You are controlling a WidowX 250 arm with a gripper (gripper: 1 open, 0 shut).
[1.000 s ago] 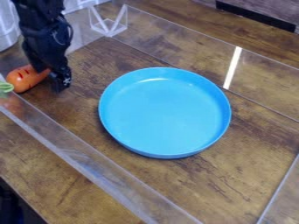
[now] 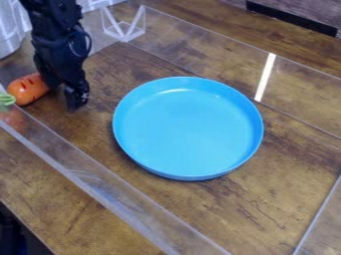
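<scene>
The black gripper [image 2: 63,92] hangs at the upper left, low over the wooden table, just right of an orange carrot [image 2: 30,89] with a green top. Its fingers stand open, with the carrot beside them; whether the near finger touches it is unclear. A large light-blue plate [image 2: 186,129] lies to the right of both.
Clear plastic walls [image 2: 94,194] border the work area along the lower left, back and right. A white container [image 2: 8,25] stands at the far upper left. The table right of the plate is bare.
</scene>
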